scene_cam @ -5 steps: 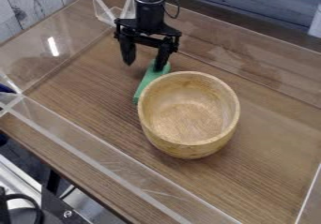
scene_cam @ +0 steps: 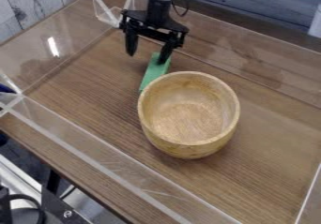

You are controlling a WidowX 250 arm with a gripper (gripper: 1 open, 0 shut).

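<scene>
My black gripper (scene_cam: 153, 42) is at the upper middle of the camera view, open, with its fingers spread to left and right. A green object (scene_cam: 156, 70) lies on the wooden surface just below the gripper, partly under its right finger. Whether they touch is unclear.
A large round tan bowl (scene_cam: 189, 113) sits right of centre, just below the green object. The wooden surface (scene_cam: 69, 97) is clear to the left and right. A transparent edge or box shows at the upper left, and a dark object (scene_cam: 21, 209) is cut off at the bottom left.
My gripper has moved toward the back of the surface, and the green object has moved with it.
</scene>
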